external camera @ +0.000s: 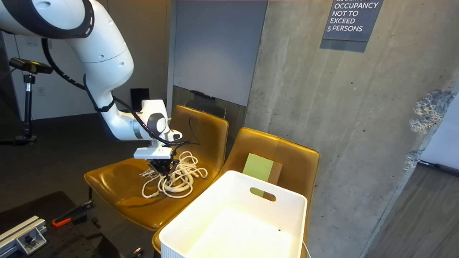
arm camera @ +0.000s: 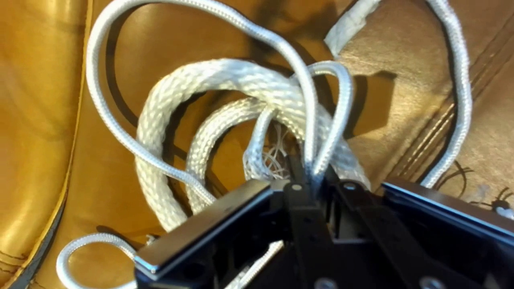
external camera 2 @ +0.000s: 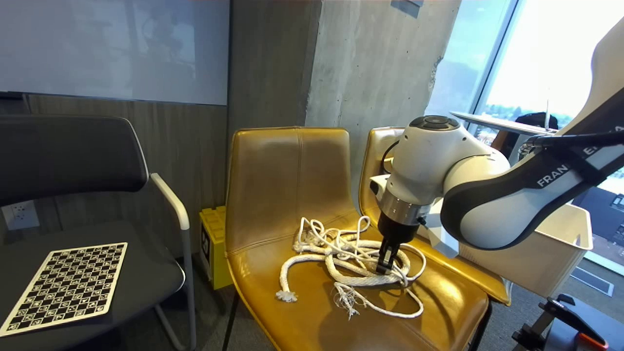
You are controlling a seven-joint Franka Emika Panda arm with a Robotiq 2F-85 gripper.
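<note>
A tangle of white rope [external camera: 185, 178] lies on the seat of the left tan chair. It mixes thick braided coils [arm camera: 224, 77] with thinner cord [arm camera: 103, 103]. My gripper [external camera 2: 384, 268] points down into the pile, its tips low among the coils. In the wrist view the fingers [arm camera: 297, 192] stand close together, with the bend of a thin cord loop running down between them. Whether they press on this cord cannot be told. The thick coil passes behind the fingertips, and the gripper body hides the nearer part of the pile.
A white bin [external camera: 234, 215] with a handle slot sits on the second tan chair [external camera: 279, 148], to the right in exterior view 1. Green and brown flat pieces [external camera: 259, 167] lean behind it. A dark chair [external camera 2: 76, 169] holding a checkered board [external camera 2: 67, 286] stands left in exterior view 2.
</note>
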